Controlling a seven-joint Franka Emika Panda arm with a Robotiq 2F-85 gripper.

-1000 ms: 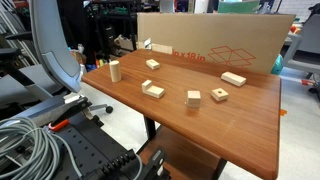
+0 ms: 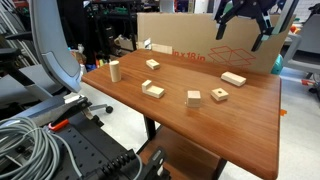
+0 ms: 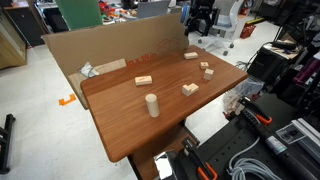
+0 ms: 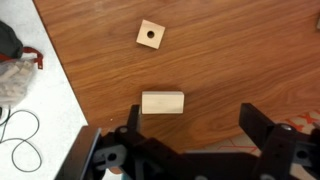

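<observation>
High over the table's right back part in exterior view 1, my gripper [image 2: 238,42] hangs open, its fingers [image 2: 221,30] spread wide and nothing between them. In the wrist view a pale rectangular block [image 4: 162,102] lies on the wood between the two fingers, well below them. That flat block [image 2: 233,79] lies near the back cardboard in exterior view 1. Close by rests a small square block with a hole [image 4: 151,34]. A cube-like block [image 2: 193,98], a notched block [image 2: 153,89], another small block [image 2: 152,64] and an upright cylinder [image 2: 115,71] stand elsewhere on the table.
Cardboard [image 2: 190,40] walls off the back of the brown table [image 2: 240,130]. The table's front right is bare. Coiled cables [image 2: 30,150] lie on the dark bench at the front left.
From out of view at the top of exterior view 1, my gripper has come down over the back right of the table. The blocks have stayed put.
</observation>
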